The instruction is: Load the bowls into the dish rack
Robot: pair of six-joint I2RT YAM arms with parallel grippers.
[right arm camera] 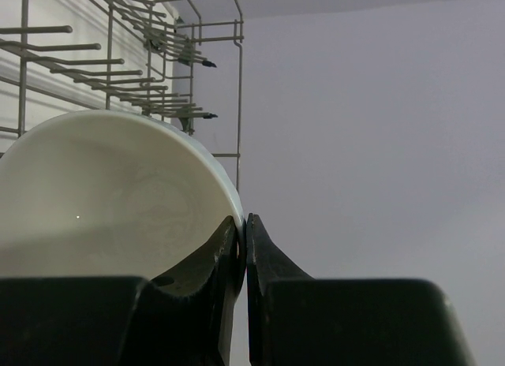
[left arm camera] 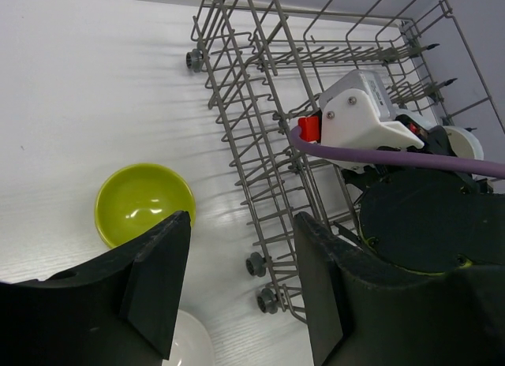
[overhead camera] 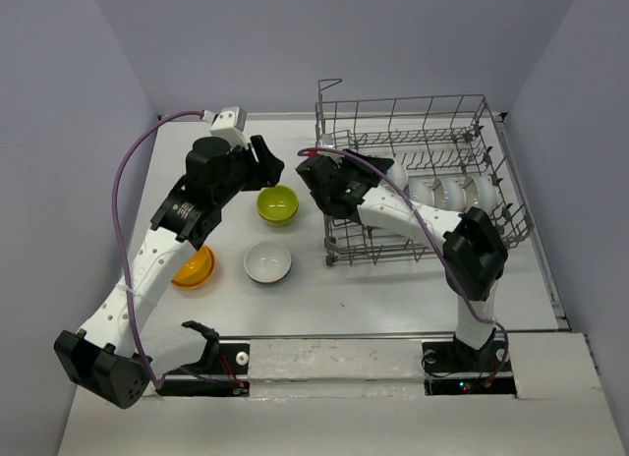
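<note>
My right gripper is shut on the rim of a white bowl (right arm camera: 110, 196), whose hollow fills the lower left of the right wrist view. From above, part of this bowl (overhead camera: 398, 174) shows over the dish rack (overhead camera: 401, 107), mostly behind the right arm. Several white bowls (overhead camera: 452, 195) stand on edge in the rack to its right. Outside the rack, on the left, lie green bowls (overhead camera: 278, 204), a white bowl (overhead camera: 267, 262) and orange bowls (overhead camera: 194, 267). My left gripper is open and empty, above and behind the green bowls.
The rack's wire side (left arm camera: 245, 137) rises between the loose bowls and the right arm. Rows of tines (right arm camera: 102, 66) show beyond the held bowl. White counter (overhead camera: 364, 304) lies clear in front of the rack. Grey walls enclose the sides and back.
</note>
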